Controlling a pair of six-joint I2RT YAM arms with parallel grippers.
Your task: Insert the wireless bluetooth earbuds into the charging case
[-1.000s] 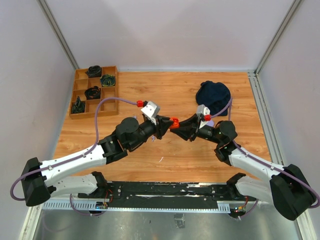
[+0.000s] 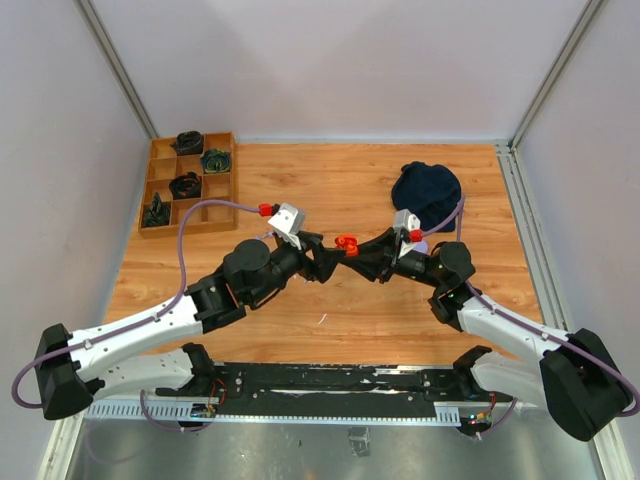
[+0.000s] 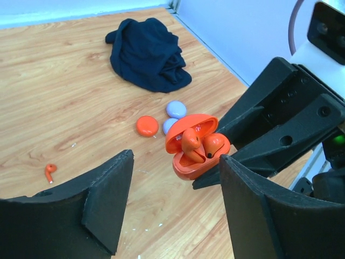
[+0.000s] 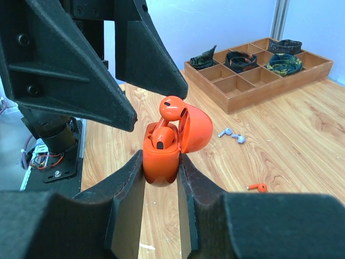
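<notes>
My right gripper (image 2: 360, 258) is shut on the red charging case (image 4: 160, 164), which has its lid (image 4: 197, 129) open; two red earbud pieces (image 3: 191, 140) show in it, one sticking up at an angle. My left gripper is just left of the case, its fingers parted, nothing clearly between them; in the right wrist view its tips are at the top of the case. A loose red earbud (image 4: 259, 186) and two pale blue earbuds (image 4: 237, 137) lie on the table.
A wooden compartment box (image 2: 160, 170) with dark cloths stands back left. A dark cloth (image 2: 425, 195) lies back right, near round red (image 3: 146, 125) and blue (image 3: 176, 109) cases. The central table is mostly clear.
My left gripper has drawn back a little to the left from the red case. The right arm and case look unmoved.
</notes>
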